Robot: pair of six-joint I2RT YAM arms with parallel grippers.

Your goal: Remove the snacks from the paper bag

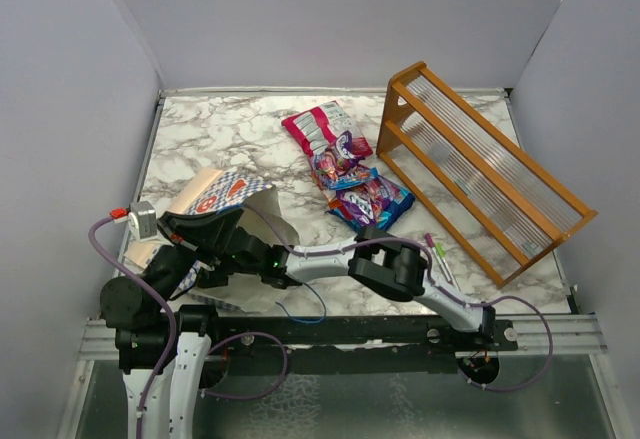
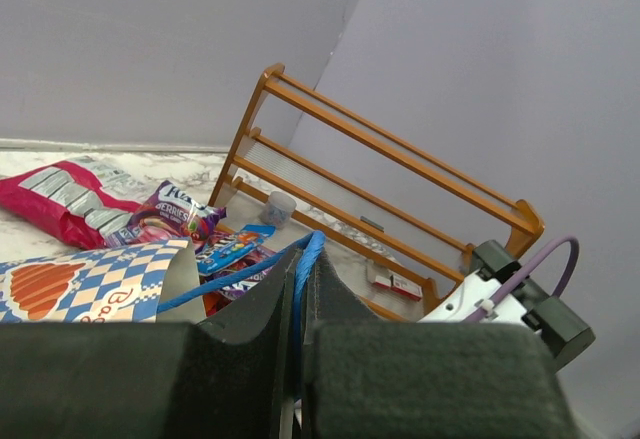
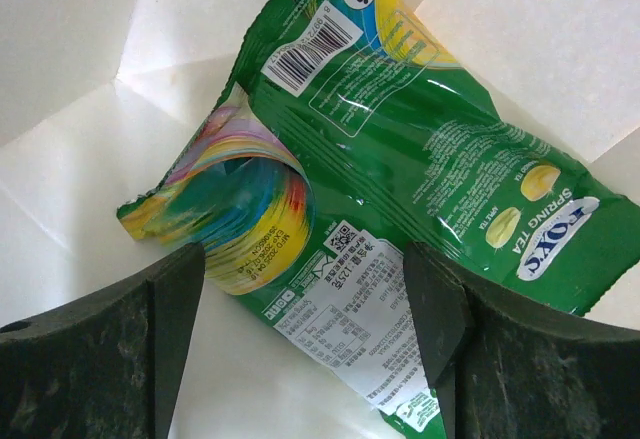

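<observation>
The checkered paper bag (image 1: pixel 222 191) lies on its side at the table's left, its mouth toward the right. Its blue handle (image 2: pixel 312 251) runs between the fingers of my left gripper, which is shut on it. Inside the bag, my right gripper is open, its two fingers above a green snack packet (image 3: pixel 400 169) resting against the white paper. The packet is not gripped. On the table beyond lie a pink snack bag (image 1: pixel 318 127), a purple packet (image 1: pixel 340 164) and a blue-purple packet (image 1: pixel 372 202).
A wooden rack (image 1: pixel 470 174) stands slanted at the right, with pens (image 1: pixel 438 254) beside it. The second blue handle (image 1: pixel 302 319) loops out at the front. Marble table (image 1: pixel 225 129) is free at the back left.
</observation>
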